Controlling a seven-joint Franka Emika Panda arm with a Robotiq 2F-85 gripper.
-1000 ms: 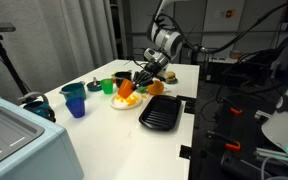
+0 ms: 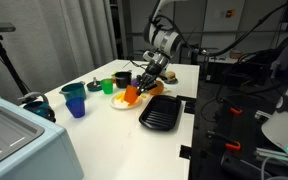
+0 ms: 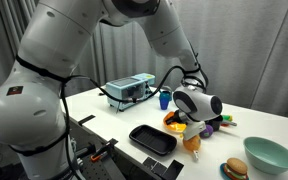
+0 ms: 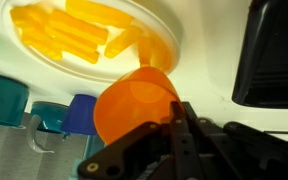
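An orange cup (image 4: 134, 106) is tipped over a white plate (image 4: 171, 20), with my gripper shut on the cup's side. Yellow sticks (image 4: 72, 28) lie on the plate, and some yellow shows right at the cup's mouth. From the first exterior view, the cup (image 2: 131, 94) leans low over the plate (image 2: 118, 103), the gripper (image 2: 143, 86) just to its right. The arm partly covers the cup in the second exterior view, and the cup's inside is mostly hidden.
A black tray (image 2: 162, 113) lies close to the right of the plate. Blue cups (image 2: 75, 99) and a green cup (image 2: 107, 85) stand to the left. Another orange item (image 3: 192, 143), a burger (image 3: 234, 168) and a pale green bowl (image 3: 270, 155) are on the arm's other side.
The orange cup has come lower and slightly to the right over the plate, together with my gripper. It stays in the grip. The tray and blue cups have not moved.
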